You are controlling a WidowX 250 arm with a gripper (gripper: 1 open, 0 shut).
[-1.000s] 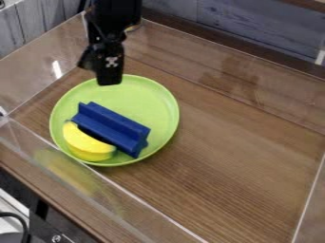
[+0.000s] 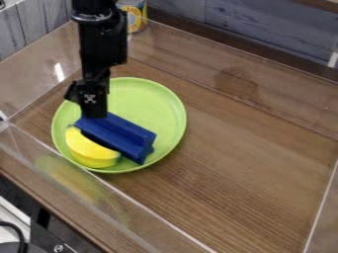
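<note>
A green plate (image 2: 154, 108) sits on the wooden table at the left. On it lie a dark blue elongated object (image 2: 125, 138), running diagonally, and a yellow banana-like piece (image 2: 89, 152) in front-left of it. My black gripper (image 2: 87, 102) is open, low over the plate's back-left part, just above the upper end of the blue object. Whether its fingertips touch the blue object cannot be told.
The wooden table (image 2: 244, 158) is clear to the right of the plate. Transparent walls line the near left edge. A yellow item (image 2: 134, 18) stands beyond the back edge.
My gripper has come down toward the plate and the blue object's upper end. The plate and the objects on it have not visibly moved.
</note>
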